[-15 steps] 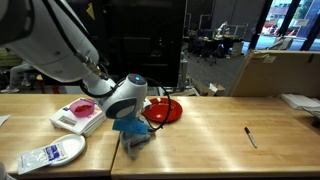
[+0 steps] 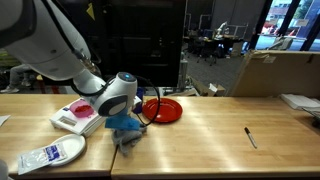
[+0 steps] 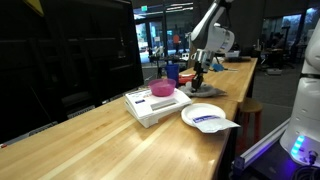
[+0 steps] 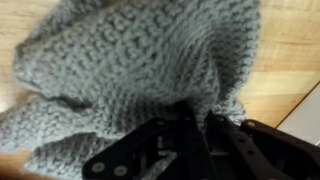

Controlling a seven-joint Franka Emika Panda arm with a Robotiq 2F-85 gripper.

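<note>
A grey knitted cloth (image 4: 130, 60) fills most of the wrist view, bunched up toward the fingers. My gripper is shut on a gathered fold of it, and the fingertips are partly buried in the knit. In exterior view 1 the cloth (image 2: 128, 137) lies crumpled on the wooden table near its front edge, below the arm. The gripper itself (image 2: 122, 122) is mostly hidden behind the wrist there. Exterior view 2 shows the cloth (image 3: 205, 90) spread at the far end of the table under the arm.
A red plate (image 2: 163, 110) lies just behind the cloth. A pink bowl (image 3: 162, 88) sits on a white box (image 3: 160, 105), and a white plate (image 3: 207, 115) is near the table edge. A dark marker (image 2: 250, 138) lies at the right; the table between is clear.
Over the last second the arm has shifted slightly left and the wrist has come a little with it. Between about a second ago and now more of the red plate has come into view.
</note>
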